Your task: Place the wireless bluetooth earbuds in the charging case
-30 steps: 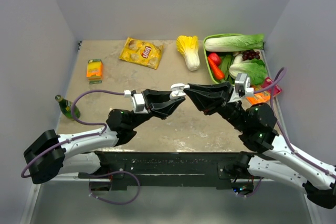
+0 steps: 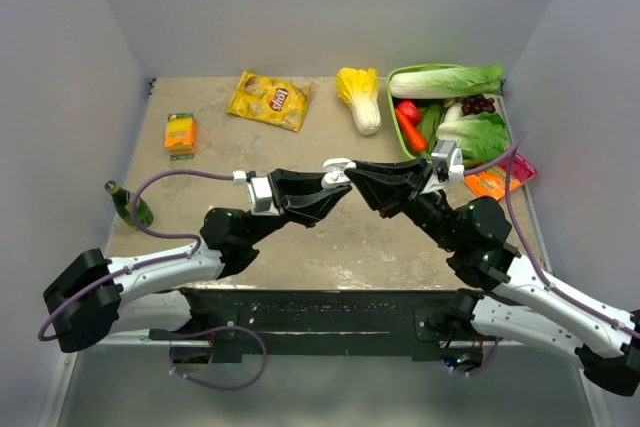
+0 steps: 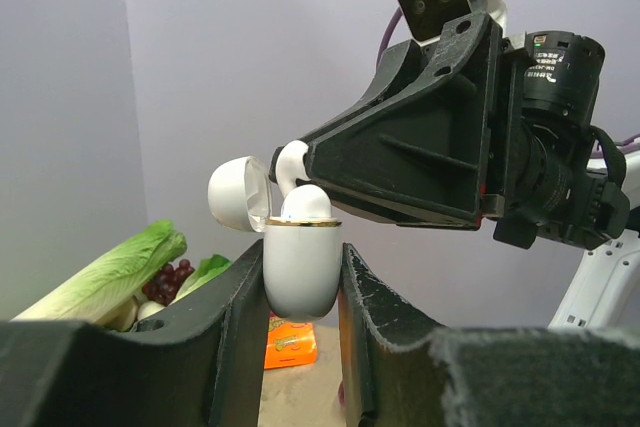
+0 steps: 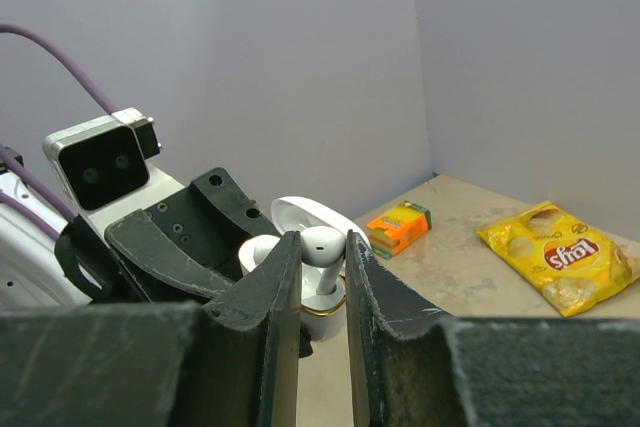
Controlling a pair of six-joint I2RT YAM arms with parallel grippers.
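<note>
The white charging case is held upright in my left gripper, its lid tipped open. A white earbud is pinched in my right gripper, directly over the case's opening, with its stem pointing down into it. A rounded white top shows inside the case's gold rim; whether that is a second earbud is hard to tell. In the top view the two grippers meet at the middle, mostly hiding the small parts.
A chips bag, a yellow-orange box and a napa cabbage lie at the back. A green vegetable basket and an orange packet are on the right, a green bottle at the left edge. The front table is clear below the arms.
My right gripper and its arm have shifted slightly left and down in the top view, closer onto the case. The left gripper has stayed almost still.
</note>
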